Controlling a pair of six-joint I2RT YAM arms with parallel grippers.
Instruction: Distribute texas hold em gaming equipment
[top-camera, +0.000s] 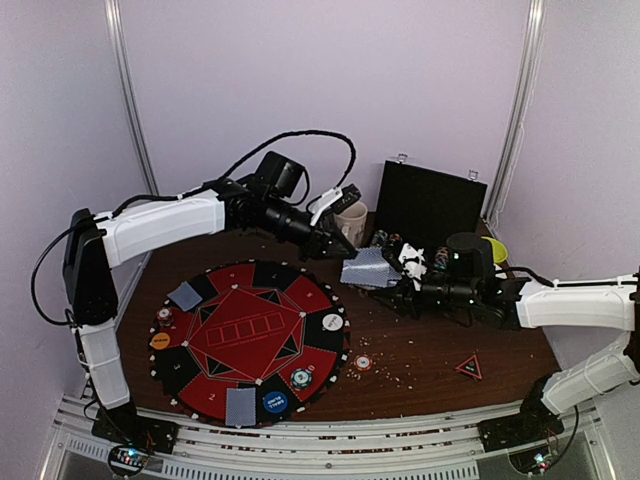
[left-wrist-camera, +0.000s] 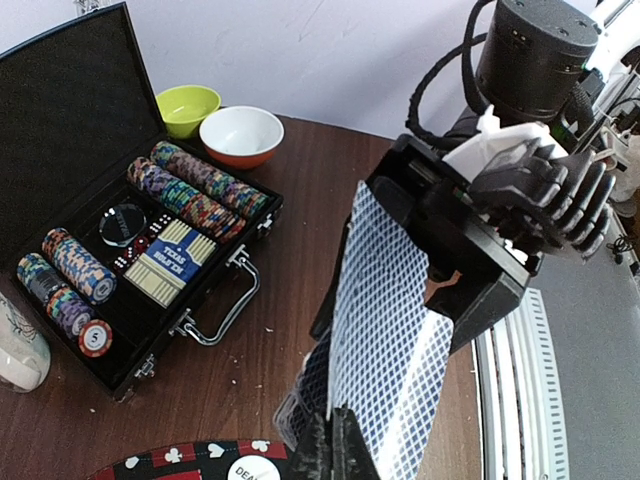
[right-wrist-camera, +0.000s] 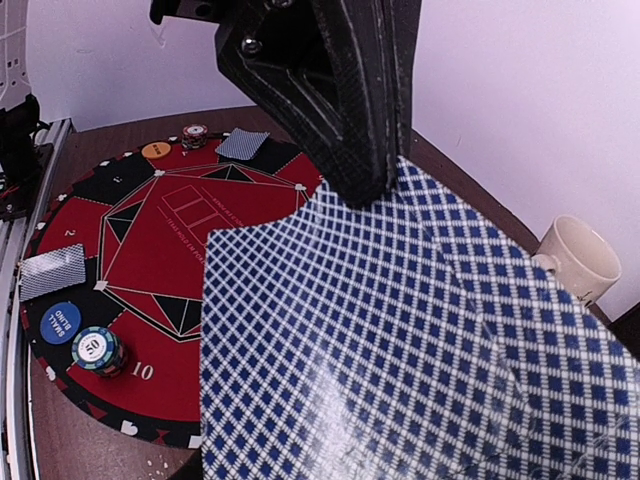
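Blue-checked playing cards (top-camera: 368, 268) are held up between the two arms. My right gripper (top-camera: 390, 287) is shut on them from the right side. From the left, my left gripper (top-camera: 352, 254) meets their upper edge, shut with its tips against the cards. In the right wrist view the front card (right-wrist-camera: 330, 330) bows up toward the left fingers (right-wrist-camera: 365, 170), and another card layer shows behind it. Other cards (top-camera: 185, 295) lie face down on the red and black poker mat (top-camera: 205, 350).
Behind the right arm stands the open chip case (left-wrist-camera: 190, 240). A white mug (top-camera: 351, 221) is close behind the left gripper. Bowls (left-wrist-camera: 240, 135) sit beside the case. Chip stacks (top-camera: 301, 378), a dealer button (top-camera: 332, 322) and a triangular marker (top-camera: 469, 367) lie in front.
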